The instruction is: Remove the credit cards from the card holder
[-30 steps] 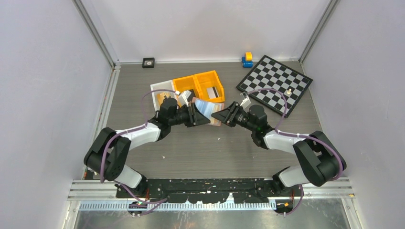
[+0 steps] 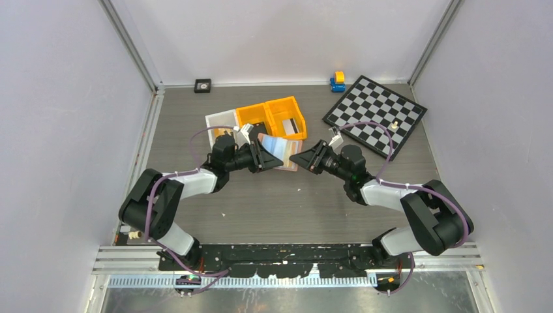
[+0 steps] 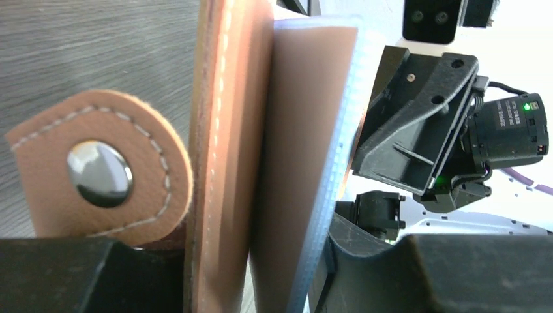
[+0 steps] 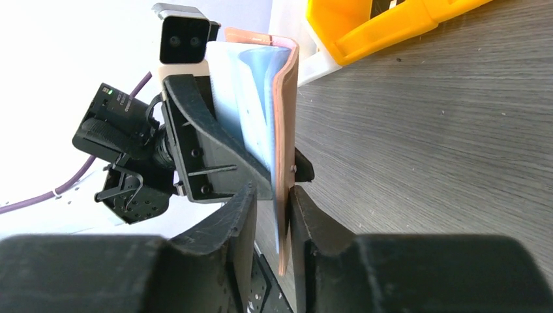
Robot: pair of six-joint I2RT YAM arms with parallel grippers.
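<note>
The card holder [image 2: 282,149], brown leather with pale striped, bluish sleeve pages, is held up between both arms. My left gripper is shut on it; in the left wrist view the leather cover [image 3: 218,156] and a clear-edged sleeve [image 3: 306,130] stand between its fingers, beside a strap with a metal snap. At the holder's other side, my right gripper is part open. The holder's edge runs between its fingers, close to one finger [image 4: 306,254], with a gap to the other. No separate card can be made out in the sleeves.
Behind the holder stand an orange two-part bin [image 2: 301,111], with a flat pale and dark item in its right compartment, and a white bin [image 2: 220,119]. A chessboard [image 2: 375,114] lies at the back right. The front of the table is bare.
The right gripper has stayed nearly in place.
</note>
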